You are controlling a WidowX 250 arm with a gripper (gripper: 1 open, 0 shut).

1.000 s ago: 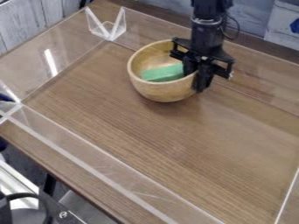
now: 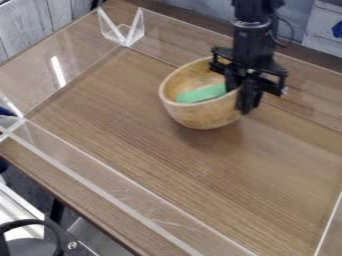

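A tan bowl [image 2: 195, 112] with a green object [image 2: 203, 93] inside stands on the wooden table [image 2: 147, 190] right of centre, toward the back. My black gripper [image 2: 243, 90] comes down from the top at the bowl's right side and is shut on its rim. The fingertips are partly hidden by the bowl and hard to make out.
A clear plastic V-shaped piece [image 2: 122, 29] stands at the back left. The front and left of the table are clear. The table's edges show at the lower left, and a pale structure is behind at the upper right.
The gripper and bowl have moved a little to the right and toward the front, with the gripper staying at the bowl's right side.
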